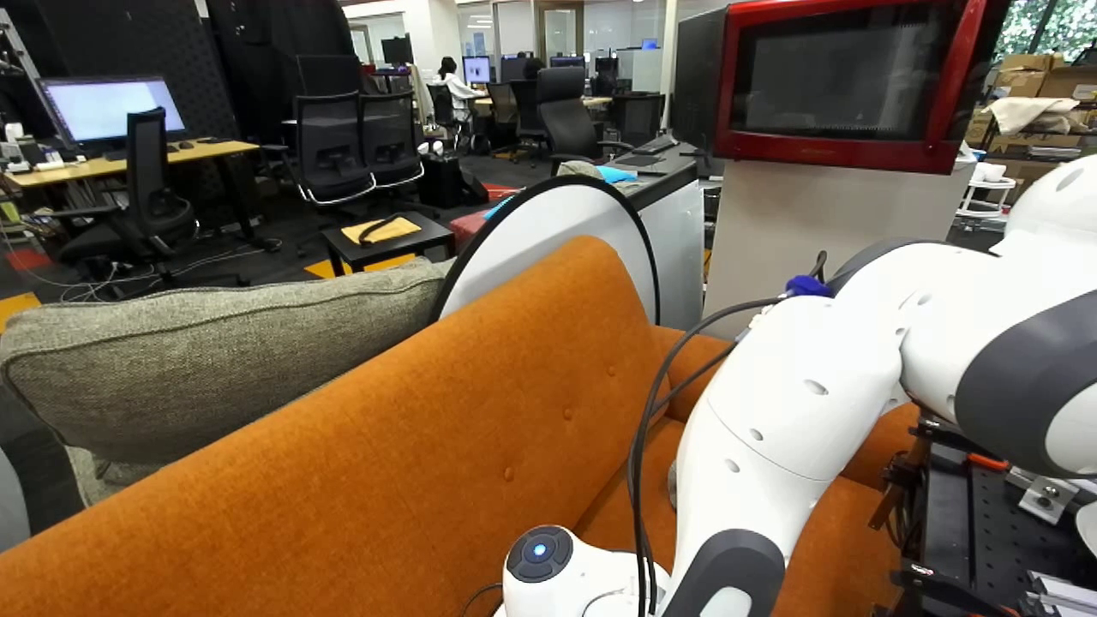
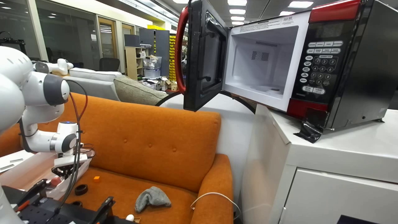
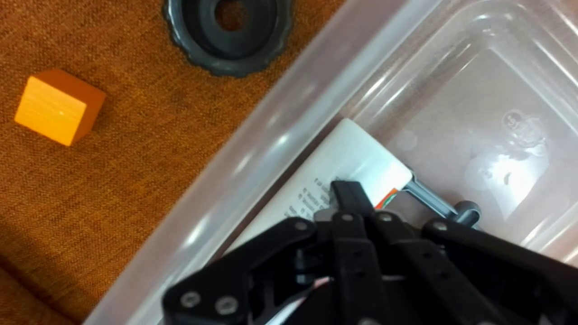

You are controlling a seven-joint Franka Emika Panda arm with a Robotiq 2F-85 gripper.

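In the wrist view my gripper is shut, its two black fingertips pressed together with nothing between them. It stands over a white bottle [image 3: 357,151] with printed text, which lies outside the fingers along the wall of a clear plastic bin [image 3: 271,127]. The gripper covers the bottle's lower part. A thin grey piece [image 3: 431,197] shows to the right of the bottle. In exterior view 2 the gripper [image 2: 62,172] hangs low inside the bin, its tips too small to read. Exterior view 1 shows the arm, not the gripper's fingers.
On the orange couch outside the bin lie an orange block [image 3: 57,108] and a black ring-shaped cap [image 3: 230,30]. A grey cloth [image 2: 152,198] rests further along the seat. The bin floor [image 3: 487,108] right of the bottle is bare. A microwave [image 2: 261,56] stands with its door open.
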